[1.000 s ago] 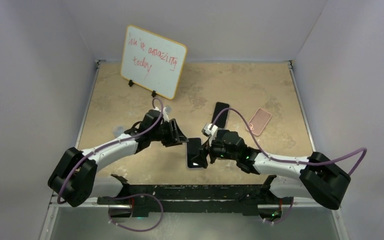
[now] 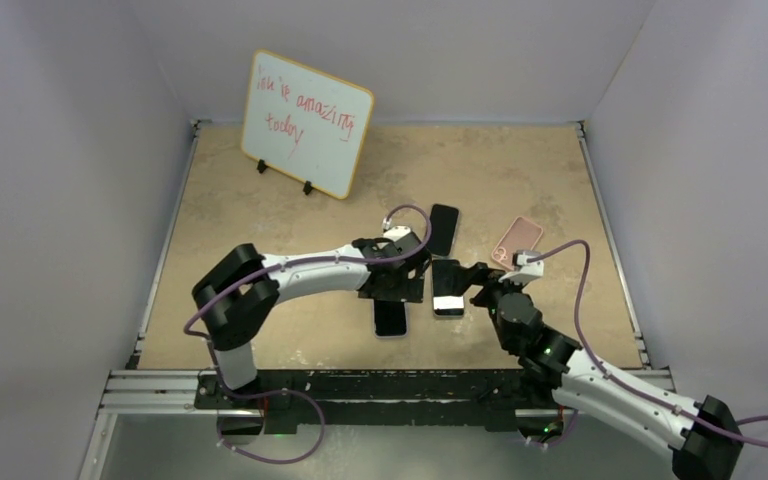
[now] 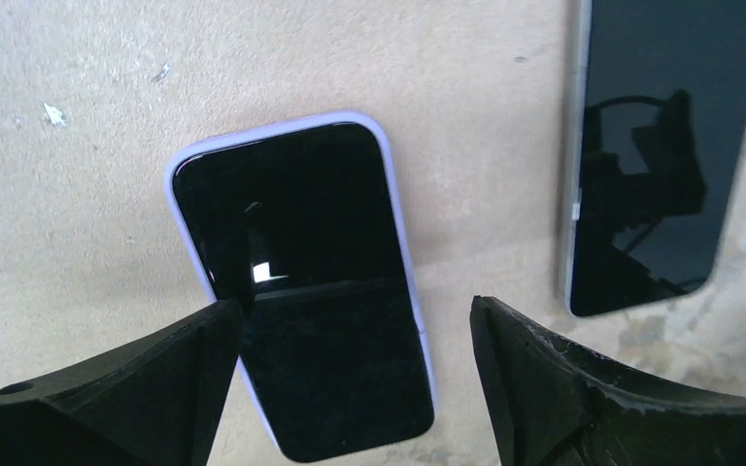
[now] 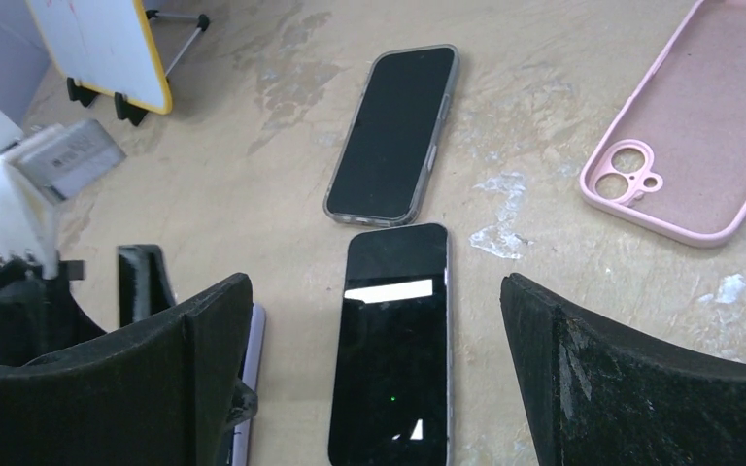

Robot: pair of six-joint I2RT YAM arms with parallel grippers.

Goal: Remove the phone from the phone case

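A black-screened phone in a pale lilac case [image 3: 301, 252] lies flat on the table beneath my left gripper, which is open and empty above it. In the top view this phone's near end [image 2: 390, 320] shows, its far end hidden by my left gripper [image 2: 400, 295]. My right gripper is open too, over the table, with nothing between its fingers. Seen past them is a second black phone [image 4: 393, 369] lying flat. A third phone, in a clear case [image 4: 391, 136], lies behind it, and an empty pink phone case [image 4: 699, 146] is at the right.
At the back left stands a whiteboard [image 2: 305, 125] with red writing, on small black feet. The table [image 2: 230, 215] is bare at the left and far right. In the right wrist view, part of the left arm's gripper shows at the left.
My left gripper has moved right, from beside the lilac-cased phone to over it. My right gripper has withdrawn from that phone to the right, over the second phone's edge.
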